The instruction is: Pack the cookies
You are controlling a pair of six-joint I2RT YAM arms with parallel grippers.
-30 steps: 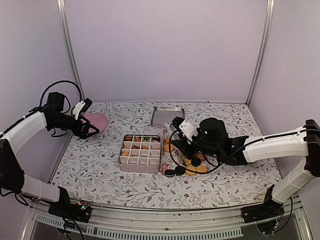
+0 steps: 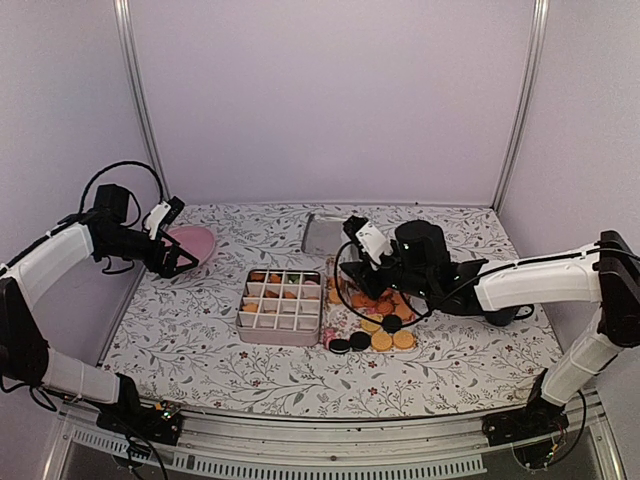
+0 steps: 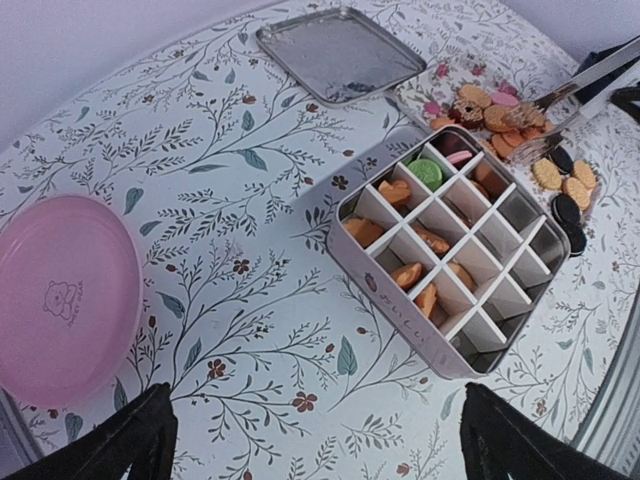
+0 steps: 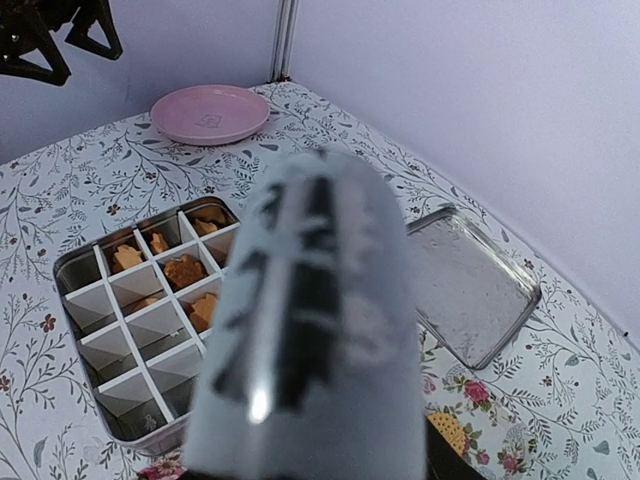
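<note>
A divided container (image 2: pixel 280 330) sits mid-table, some compartments holding cookies, one a green piece (image 3: pixel 424 173). Loose orange, yellow and dark cookies (image 3: pixel 545 172) lie on a floral mat to its right. My right gripper (image 2: pixel 365 275) is over that pile with a shiny metal utensil (image 4: pixel 300 330) filling much of the right wrist view; in the left wrist view two utensil blades reach down to the cookies. Whether it grips the utensil is hard to see. My left gripper (image 2: pixel 170 255) hangs open and empty near the pink plate at the left.
An empty metal tray (image 3: pixel 340 55) lies at the back. The pink plate (image 3: pixel 65 290) is at the back left. The left front of the table is clear, and a dark object (image 2: pixel 505 315) is at the far right.
My right gripper and arm have shifted slightly, rising toward the back over the cookie pile, uncovering more cookies in the top view. The left arm has not moved.
</note>
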